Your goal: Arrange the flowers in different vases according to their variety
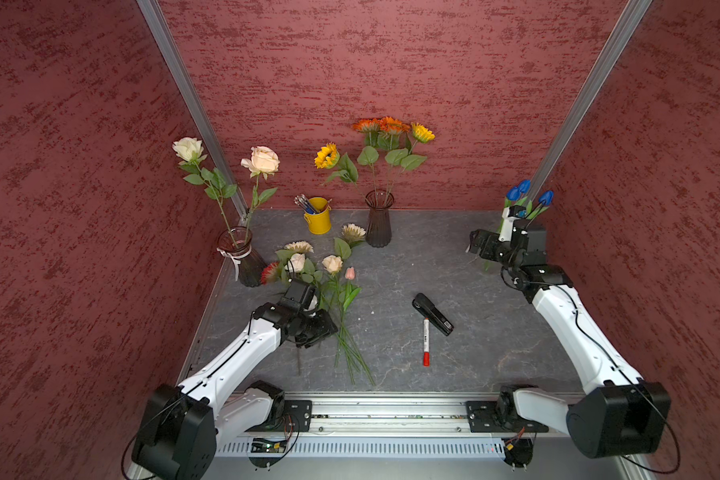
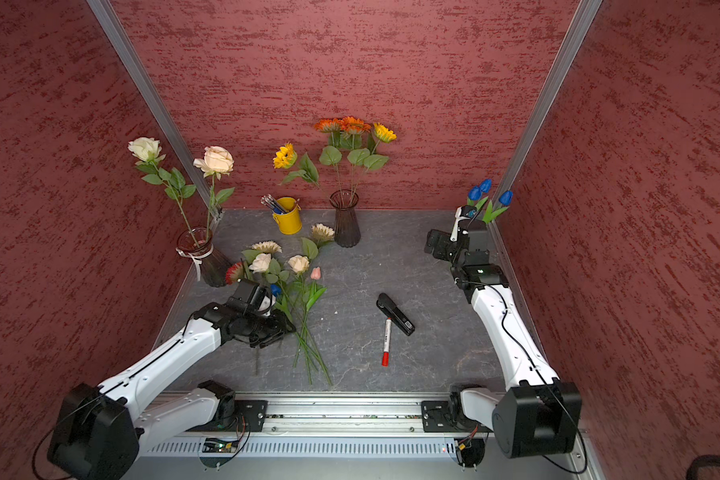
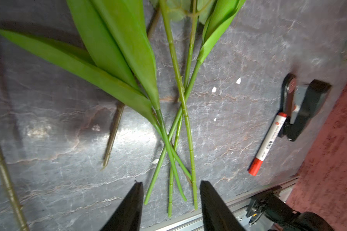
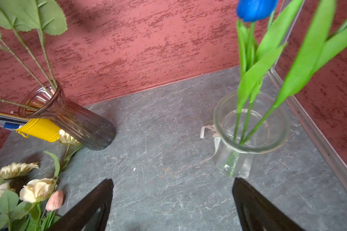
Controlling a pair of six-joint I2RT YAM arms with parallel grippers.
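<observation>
Loose flowers lie at the left of the table: cream roses (image 1: 332, 263), a pink tulip (image 1: 349, 273), pale daisy-like blooms (image 1: 353, 232), a red bloom (image 1: 270, 273) and a blue tulip (image 2: 275, 289). Over their crossing green stems (image 3: 185, 115), my left gripper is open part way, no stem clearly between its fingers. Blue tulips (image 4: 256, 8) stand in the clear vase (image 4: 218, 123); near it my right gripper is wide open and empty. Roses (image 1: 260, 161) fill the left dark vase (image 1: 252, 268); orange and yellow flowers (image 1: 393, 125) stand in the centre dark vase (image 1: 378, 228).
At the back, a yellow bucket (image 1: 318, 220) holds brushes or pens. A black stapler (image 1: 433, 313) and a red-capped marker (image 1: 426, 342) lie mid-table towards the front. Bare tabletop (image 1: 448, 248) stretches between the centre vase and the clear one.
</observation>
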